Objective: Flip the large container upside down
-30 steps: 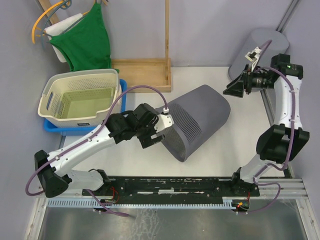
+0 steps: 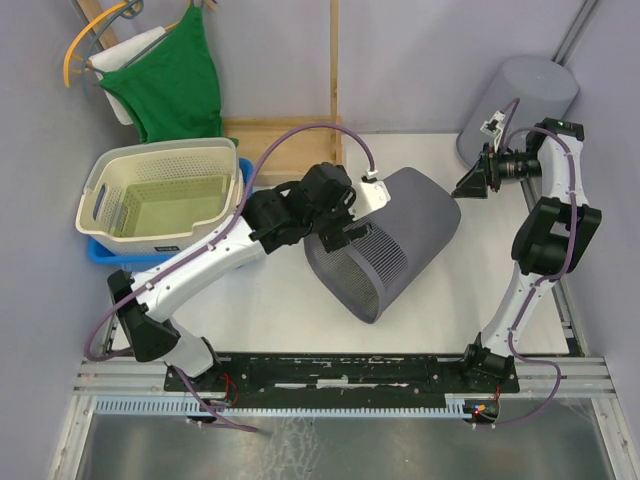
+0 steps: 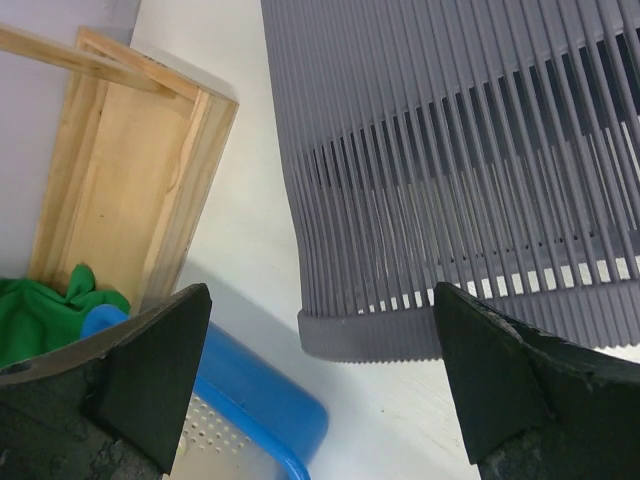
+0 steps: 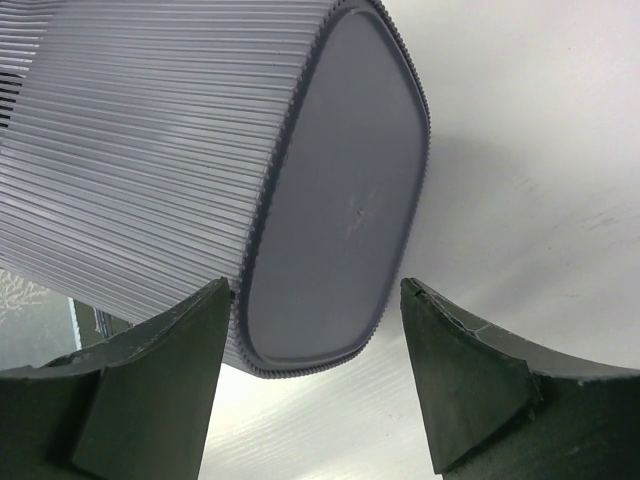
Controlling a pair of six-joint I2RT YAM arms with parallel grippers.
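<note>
The large grey ribbed container [image 2: 415,215] lies on its side in the middle of the table. Its open mouth faces the lower left, and its flat base [image 4: 340,190] faces the right wrist camera. Over the mouth end is my left gripper [image 2: 350,232], open; in its own view the slotted rim [image 3: 390,335] lies beyond the fingers, and nothing is between them. My right gripper [image 2: 472,190] stands open by the base end, at the upper right. In the right wrist view its left fingertip [image 4: 215,300] overlaps the base's near edge; whether they touch I cannot tell.
A cream basket [image 2: 150,245] in a blue tub [image 2: 105,255] stands at the left. Behind are a wooden stand [image 2: 285,150], a green cloth [image 2: 170,85] and a grey bin [image 2: 520,85]. White table [image 2: 490,280] lies clear to the container's lower right.
My left gripper has moved up and right, over the container's mouth end. The right gripper shifted slightly near the base. The container has stayed put.
</note>
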